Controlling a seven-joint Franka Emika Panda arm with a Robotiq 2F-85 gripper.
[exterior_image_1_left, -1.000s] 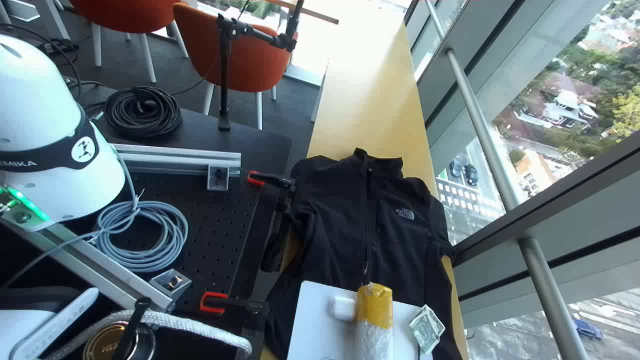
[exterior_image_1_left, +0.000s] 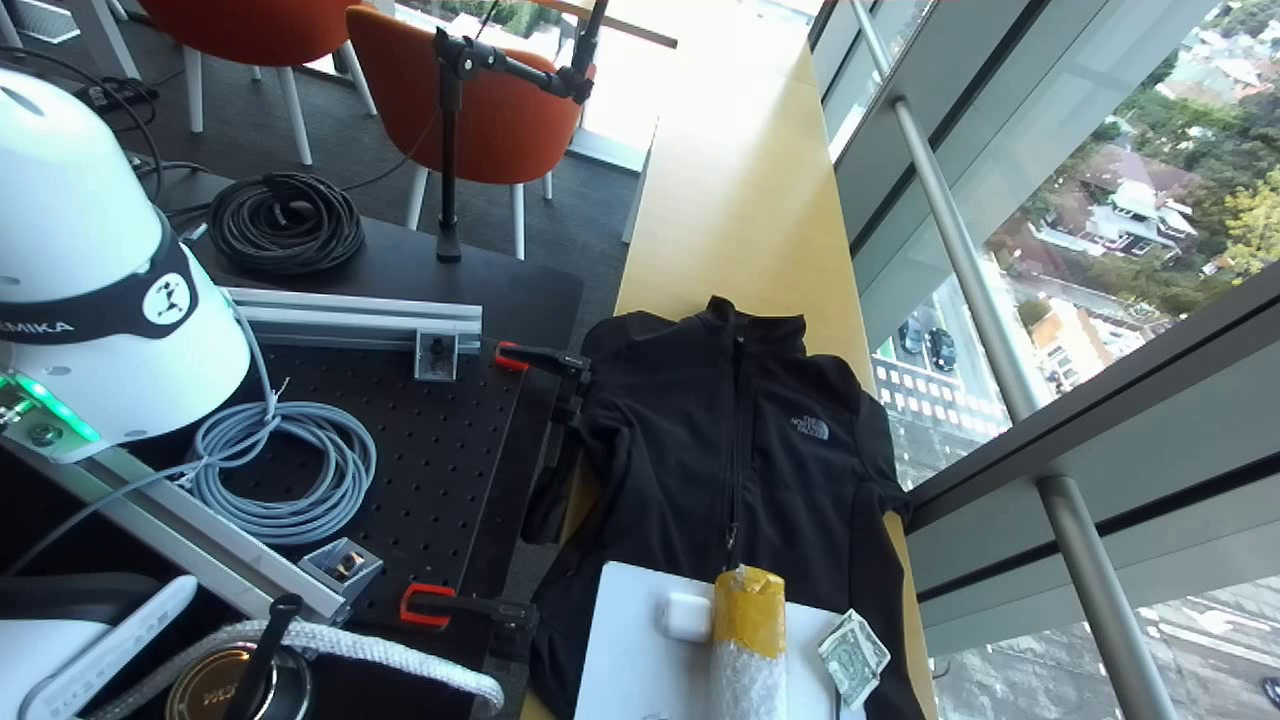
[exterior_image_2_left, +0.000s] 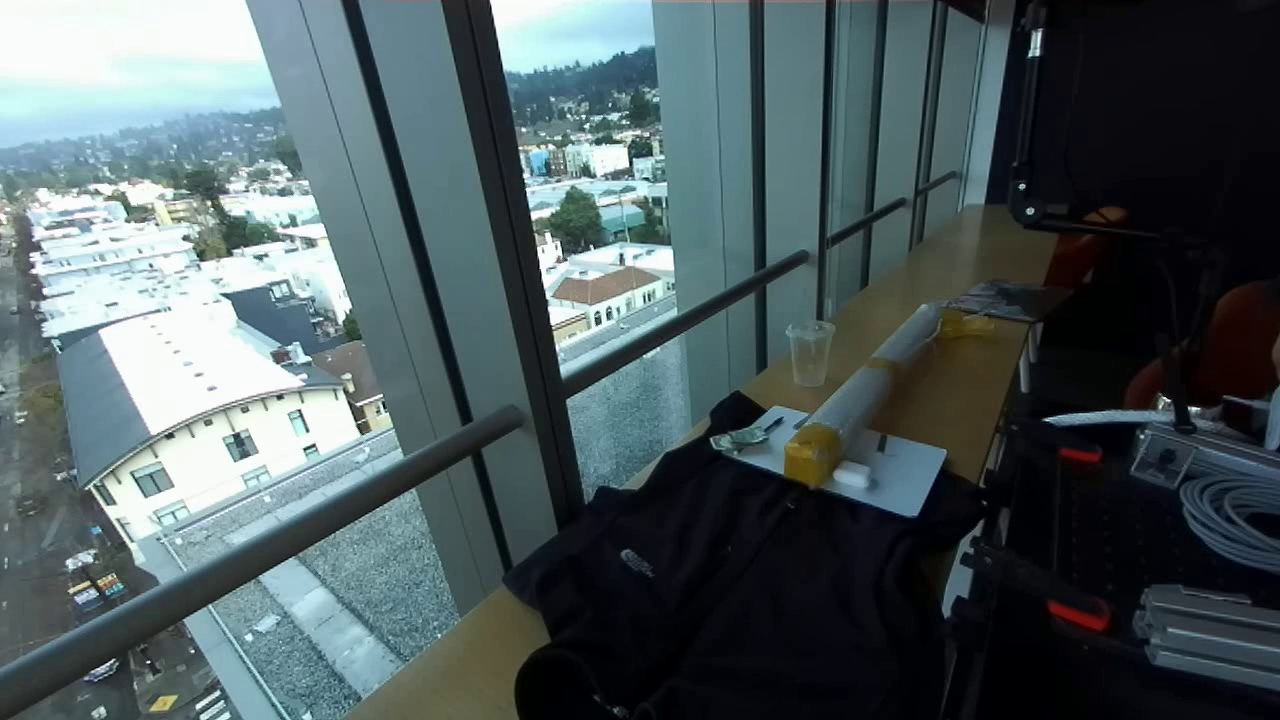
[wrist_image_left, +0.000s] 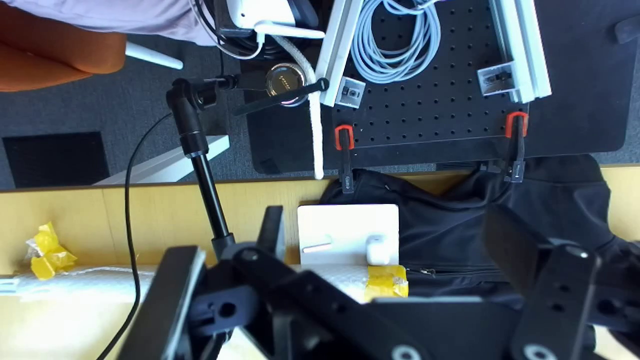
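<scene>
In the wrist view my gripper stands open, its dark fingers wide apart with nothing held between them. Beyond the gap lie a white board (wrist_image_left: 324, 223) and a small white block (wrist_image_left: 378, 250). A bubble-wrapped roll with a yellow taped end (exterior_image_1_left: 750, 600) rests across the board. The board sits on the lower part of a black jacket (exterior_image_1_left: 678, 462), spread out on the wooden table. A banknote (exterior_image_1_left: 854, 660) lies at the board's right side in exterior view 1. My gripper is out of sight in both exterior views.
A clear cup (exterior_image_2_left: 811, 352) stands near the windows. Two clamps with red handles (exterior_image_1_left: 428, 605) line the black bench's edge. A coiled grey cable (exterior_image_1_left: 288, 468) lies on the bench, and a black stand (wrist_image_left: 204, 180) rises nearby. Beyond the jacket's collar the wooden table (exterior_image_1_left: 744, 180) is clear.
Nothing on the table or bench has visibly moved in exterior view 1; only a car outside the window has shifted.
</scene>
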